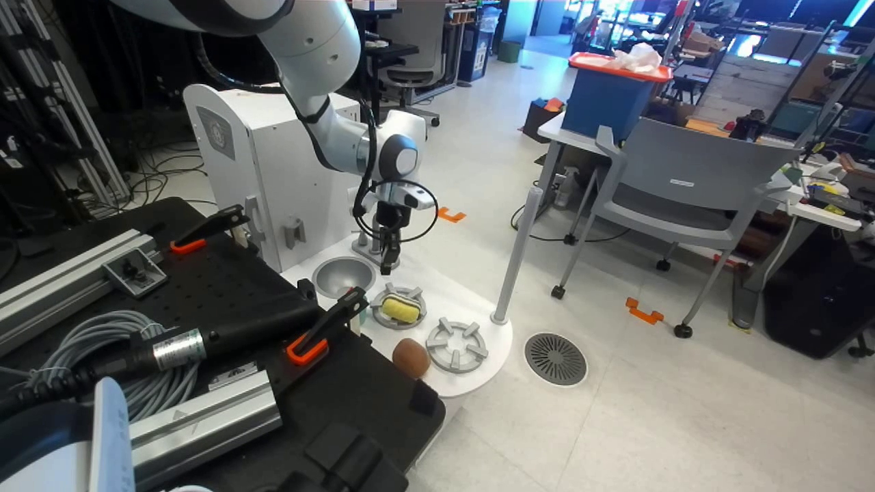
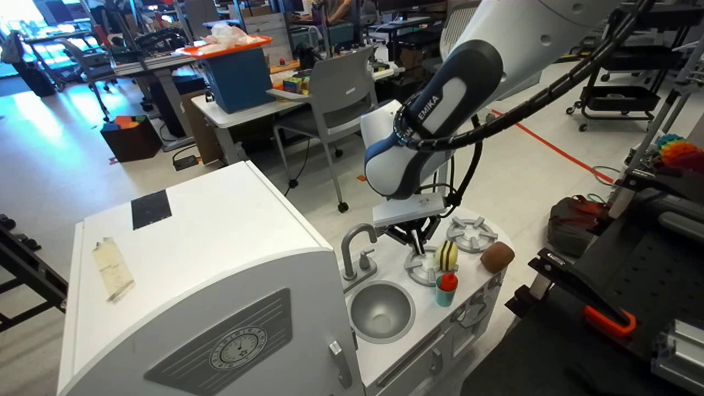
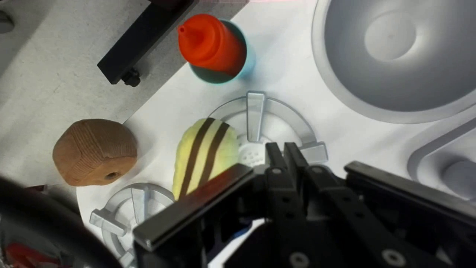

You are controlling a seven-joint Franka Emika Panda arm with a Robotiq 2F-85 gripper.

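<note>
My gripper is shut, with nothing showing between its fingertips, and hangs above the toy counter near the faucet side. Below and beside it lies a yellow plush (image 3: 206, 154) with brown stripes, resting on the burner (image 1: 399, 294) nearer the sink. In the second exterior view the plush (image 2: 446, 255) sits just to the right of the fingers, apart from them. A brown plush (image 3: 96, 152) lies at the counter's front edge, beside the other burner (image 1: 456, 345). The red-topped bottle (image 3: 213, 44) stands in a teal cup (image 3: 248, 62) near the sink.
A grey sink bowl (image 2: 382, 311) and a faucet (image 2: 350, 247) stand beside the tall white cabinet (image 2: 198, 231). A grey post (image 1: 518, 254) rises at the counter's far edge. The black table (image 1: 385, 410) with clamps adjoins the counter's front.
</note>
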